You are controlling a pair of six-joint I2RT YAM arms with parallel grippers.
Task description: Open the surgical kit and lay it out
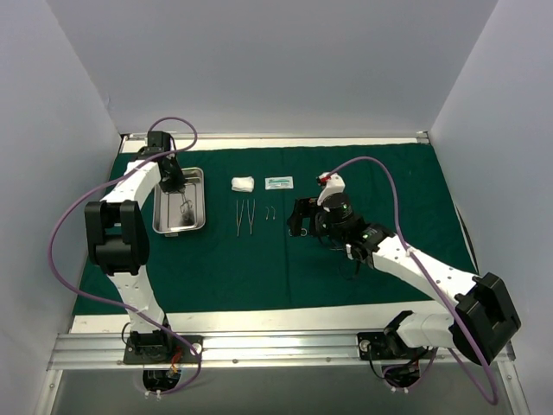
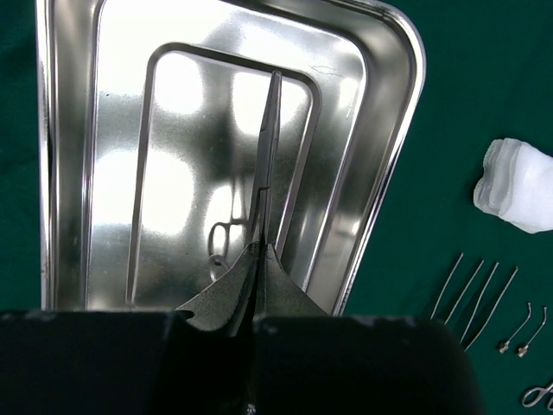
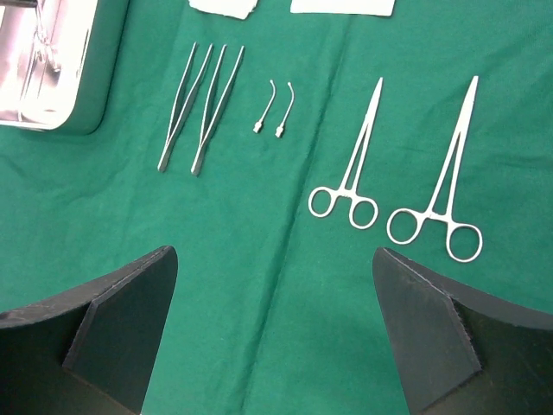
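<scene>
My left gripper [image 1: 173, 181] is shut on a slender steel scissor-like instrument [image 2: 265, 147] above the metal tray [image 2: 389, 130]; its rings show partly below. My right gripper stands open over the green drape, nothing between its fingers. In the right wrist view two pairs of tweezers [image 3: 177, 121], two small curved tips [image 3: 286, 112] and two ringed clamp-like instruments [image 3: 364, 138] lie laid out in a row beside the tray.
A folded gauze stack [image 1: 243, 184] and a flat white-and-teal packet [image 1: 279, 182] lie behind the row. The right half and front of the drape [image 1: 397, 173] are largely clear.
</scene>
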